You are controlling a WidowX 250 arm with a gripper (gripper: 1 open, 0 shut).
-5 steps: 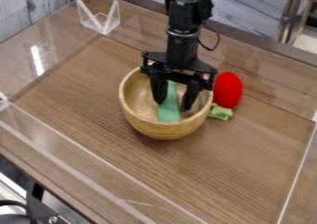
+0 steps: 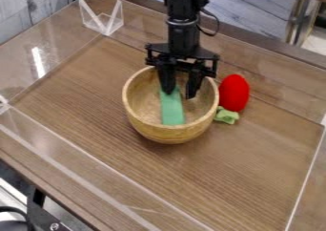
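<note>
A wooden bowl [image 2: 140,128] sits on the table with a long teal-green object [image 2: 171,109] inside it. My black gripper [image 2: 181,78] is over the back half of the bowl, its fingers near the upper end of the green object; whether they touch it is unclear.
A red object [image 2: 234,92] and a small light-green piece [image 2: 227,115] lie just right of the bowl. A clear angular object [image 2: 102,17] stands at the back left. The wooden table [image 2: 76,130] is otherwise clear to the left, front and right.
My gripper has risen and shifted slightly back from lower in the bowl. More of the green object shows now.
</note>
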